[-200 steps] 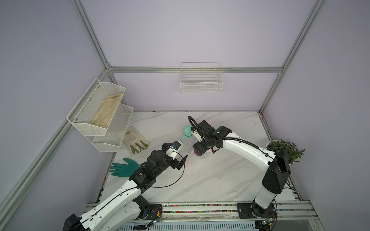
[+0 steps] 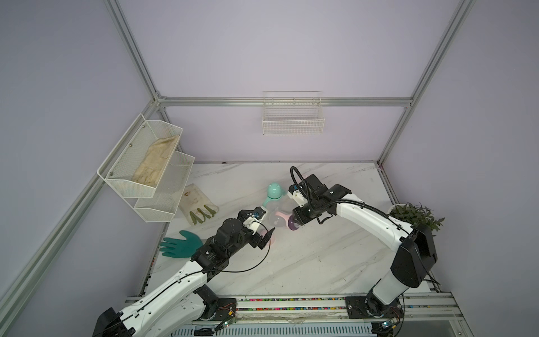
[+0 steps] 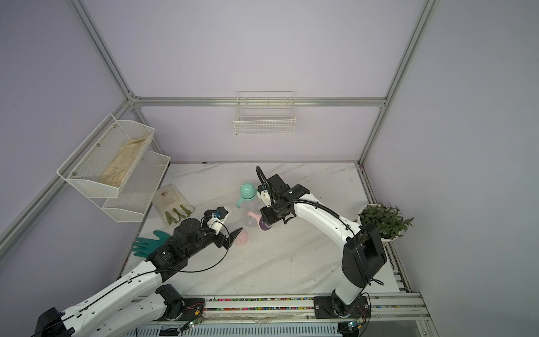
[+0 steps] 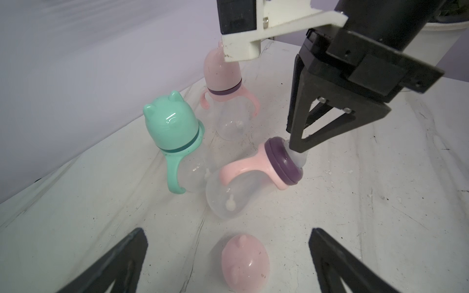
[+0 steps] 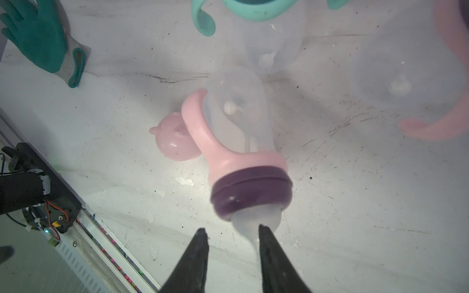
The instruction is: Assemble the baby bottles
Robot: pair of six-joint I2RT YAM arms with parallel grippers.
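Observation:
A clear bottle with pink handles (image 4: 244,171), purple collar (image 5: 251,192) and teat (image 5: 256,219) lies tipped in the middle. My right gripper is at the teat, its fingers part open; whether they touch it is unclear. My left gripper stands open above the table. A loose pink cap (image 4: 245,263) lies nearer it. Behind stand a mint-capped bottle (image 4: 171,122) and a pink-capped bottle (image 4: 222,70).
A green glove (image 2: 179,247) and a second glove on a board (image 2: 196,205) lie at the left. Wire baskets (image 2: 146,168) hang above them. A potted plant (image 2: 412,216) stands at the right edge.
The right arm has moved right and slightly back. The purple-collared bottle now appears more tipped onto its side. The left arm has barely moved.

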